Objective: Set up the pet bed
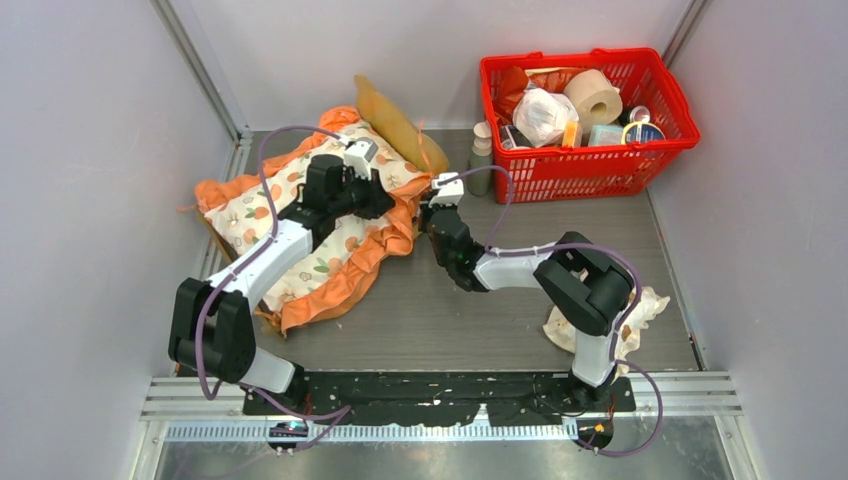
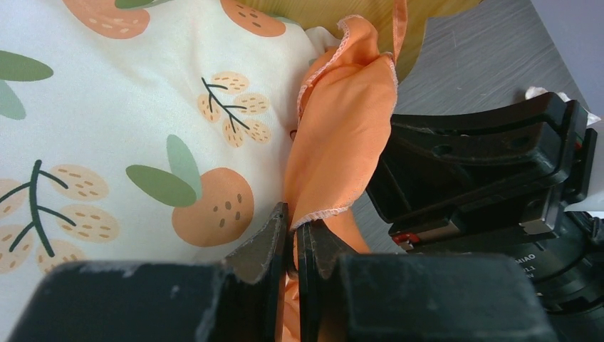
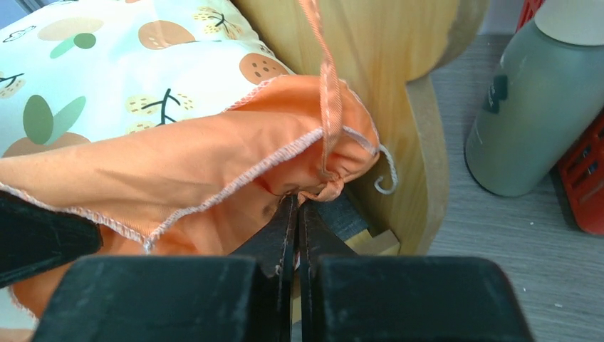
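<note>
The pet bed's cream printed cushion (image 1: 260, 230) with orange ruffled fabric (image 1: 343, 280) lies on a wooden frame, whose curved end board (image 1: 395, 120) stands at the back right. My left gripper is at the orange corner, its fingertips closely around the fabric; how far they are open is hard to tell. My right gripper is shut on the orange fabric's knotted tie end beside the wooden board. A loose strap (image 3: 325, 71) runs up from the knot.
A red basket (image 1: 590, 175) full of items stands back right, with a green bottle (image 3: 530, 114) left of it, near the board. A pale cloth (image 1: 645, 315) lies at the front right, partly under the right arm. The middle front floor is clear.
</note>
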